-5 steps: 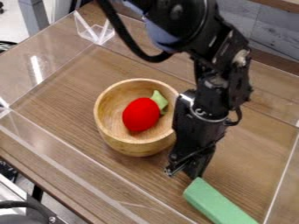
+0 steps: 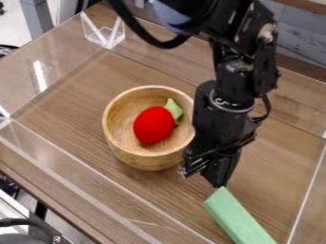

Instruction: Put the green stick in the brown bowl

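The green stick (image 2: 238,218), pale green and long, lies flat on the table near the lower right, running down toward the bottom edge. Just behind its upper end is my black gripper (image 2: 204,175), pointing down, shut with nothing held. The stick lies outside the fingers. To the gripper's left stands the brown bowl (image 2: 116,143), round and wooden. Inside it are a red ball-like object (image 2: 154,125) and a small green piece (image 2: 173,108). The arm hides a little of the bowl's right side.
A clear plastic piece (image 2: 105,30) sits at the table's far left. Bare wooden table (image 2: 64,91) spreads left of the bowl. Black cable (image 2: 29,223) shows past the table's edge at the lower left.
My gripper has shifted slightly and the arm has risen a little and leaned right. The green stick has turned a little, its upper end swinging back and right; the bowl lies where it was.
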